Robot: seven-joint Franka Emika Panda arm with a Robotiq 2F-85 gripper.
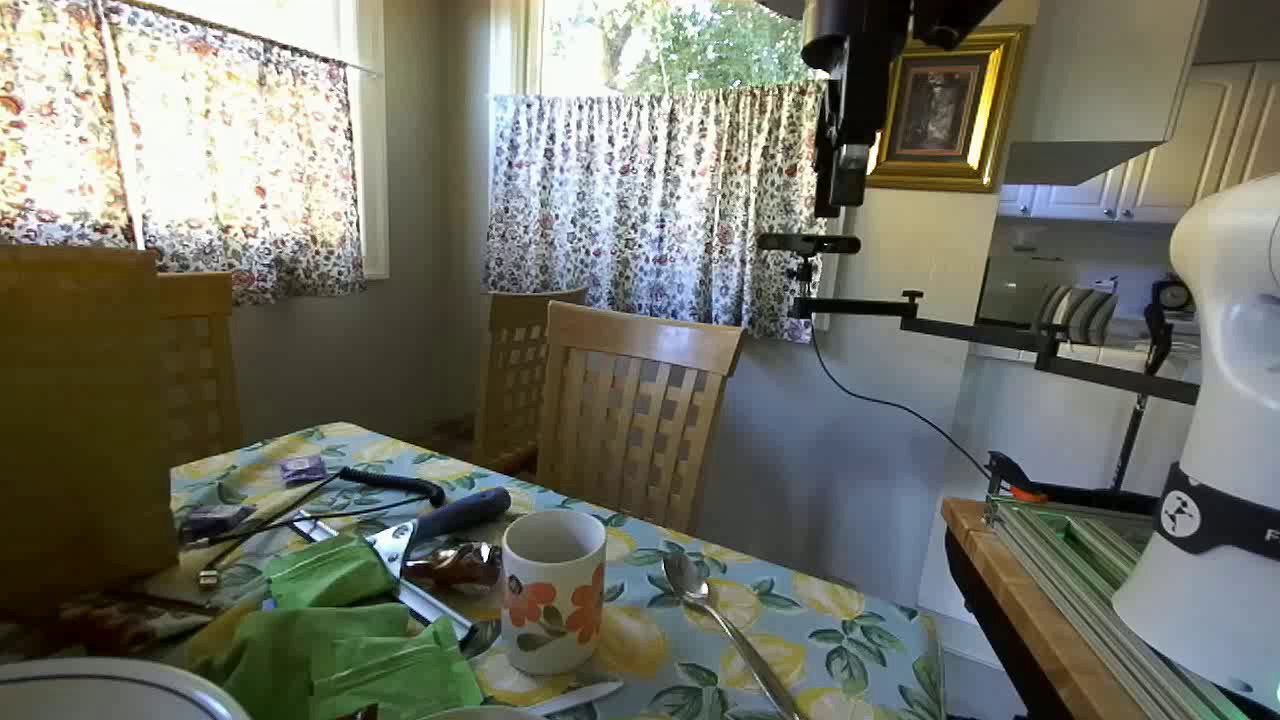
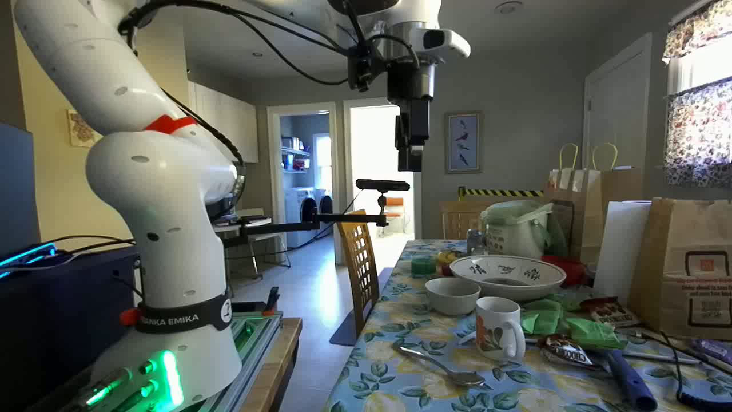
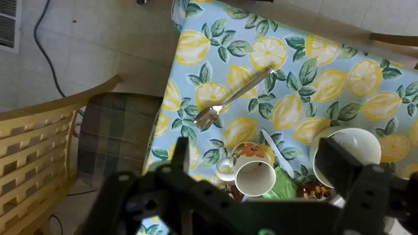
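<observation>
High over the table, my gripper points down, its two dark fingers wide apart and nothing between them. It also hangs in the air in exterior view 2 (image 2: 410, 151). Far below lies a white mug (image 3: 255, 178) with orange flowers, upright, its handle toward the left in the wrist view. A metal spoon (image 3: 235, 96) rests on the lemon-print cloth near the table edge. Between the mug and a white bowl (image 3: 362, 145) lies a white plastic knife (image 3: 279, 154). One finger covers part of the bowl.
Green packets (image 2: 549, 317), snack wrappers (image 2: 566, 350) and a blue-handled tool (image 2: 629, 381) crowd the area by the mug. A large patterned bowl (image 2: 511, 278) and paper bags (image 2: 693, 268) stand behind. Chairs (image 1: 636, 402) line the table; the cloth around the spoon is clear.
</observation>
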